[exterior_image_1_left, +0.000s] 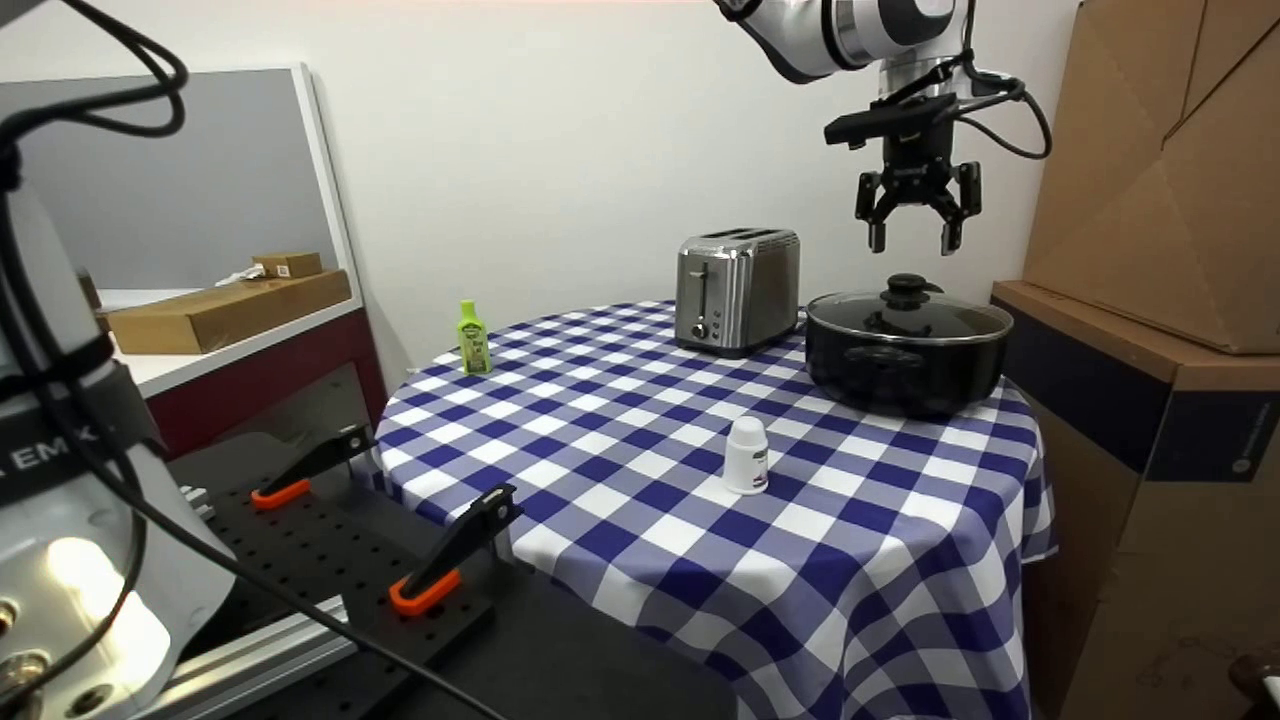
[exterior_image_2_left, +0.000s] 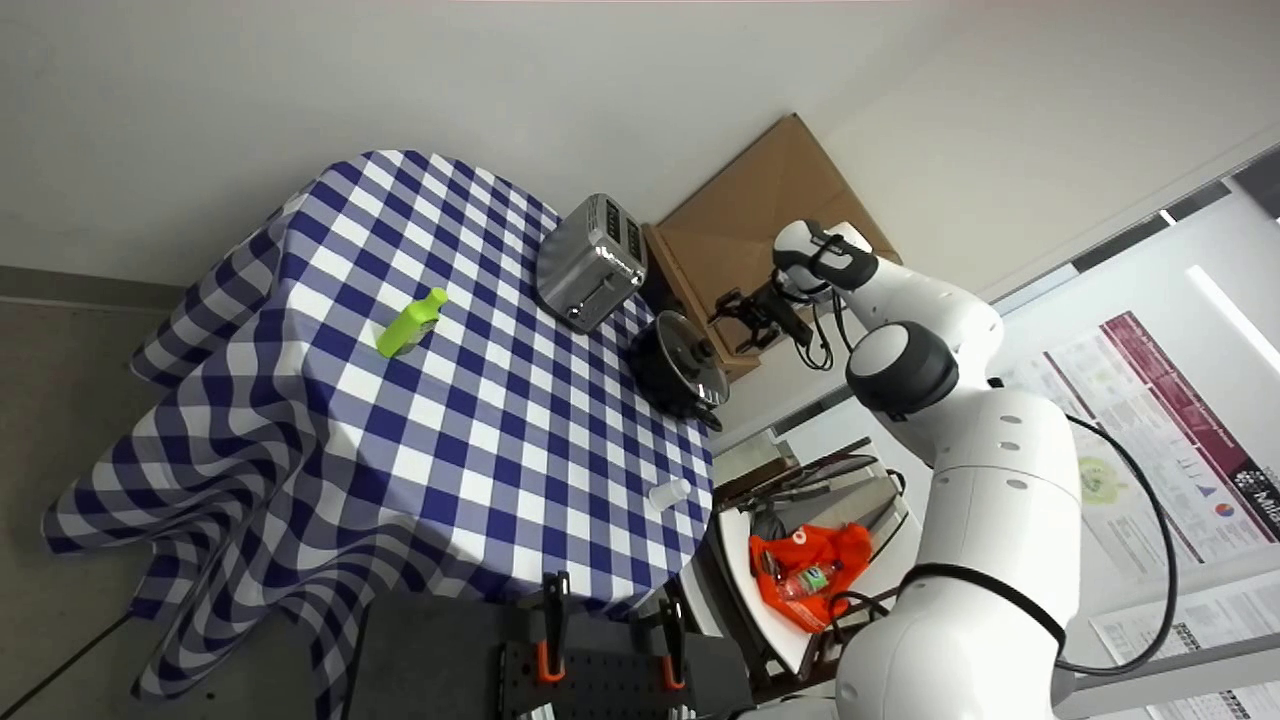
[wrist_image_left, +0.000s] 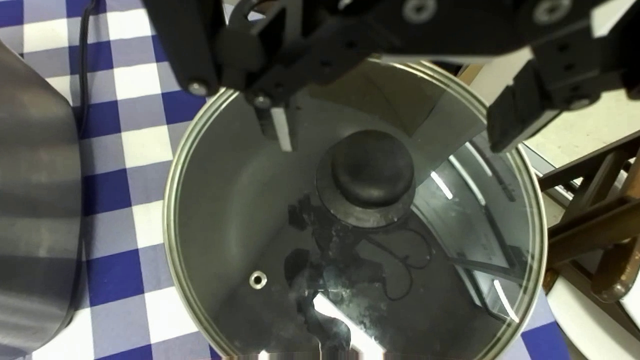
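Note:
A black pot (exterior_image_1_left: 906, 378) stands at the right side of the table, covered by a glass lid (exterior_image_1_left: 846, 314) with a round black knob (exterior_image_1_left: 906, 290). My gripper (exterior_image_1_left: 914, 244) hangs above the pot, open and empty, its fingertips clear of the knob. Seen from the wrist, the lid (wrist_image_left: 240, 198) fills most of the view. There the knob (wrist_image_left: 373, 168) lies lower in the picture than the gripper's fingers (wrist_image_left: 282, 126), between them from side to side. In exterior view 2 the pot (exterior_image_2_left: 657, 374) sits close to the table edge.
A steel toaster (exterior_image_1_left: 762, 288) stands just left of the pot. A small white bottle (exterior_image_1_left: 746, 458) is nearer the front, and a green bottle (exterior_image_1_left: 473, 340) stands far left. Cardboard boxes (exterior_image_1_left: 1152, 180) rise close on the right. The table's middle is clear.

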